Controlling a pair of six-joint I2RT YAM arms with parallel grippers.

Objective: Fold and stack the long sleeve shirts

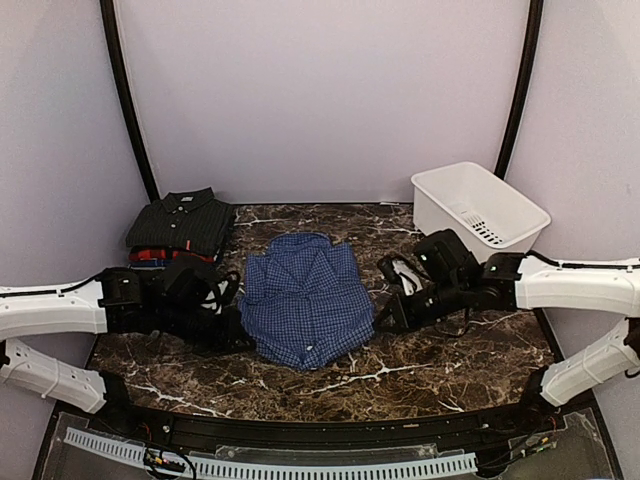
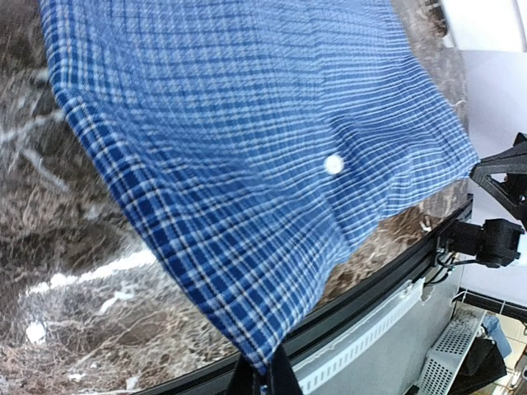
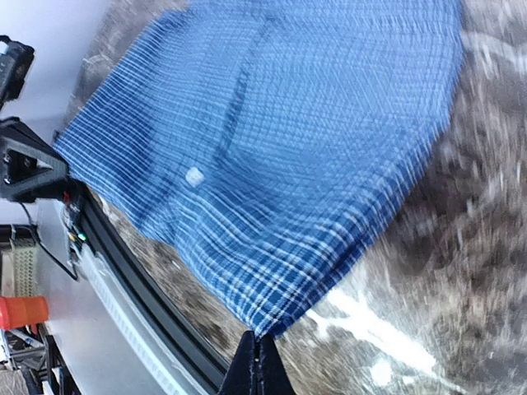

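A blue checked shirt (image 1: 305, 300) lies in the middle of the table, its collar toward the back and its sides tucked in. Its two near corners are lifted, and the near edge sags between them. My left gripper (image 1: 246, 342) is shut on the shirt's left corner; the left wrist view shows the cloth (image 2: 239, 280) running down into the fingertips. On the opposite corner my right gripper (image 1: 382, 322) is shut, pinching the fabric (image 3: 288, 280) in the right wrist view. At the back left, a dark folded shirt (image 1: 180, 222) tops a stack with red and blue cloth beneath.
A white basket (image 1: 440, 205) with a slotted bottom stands at the back right. Bare marble tabletop (image 1: 440, 385) surrounds the blue shirt, with free room in front and between it and the basket.
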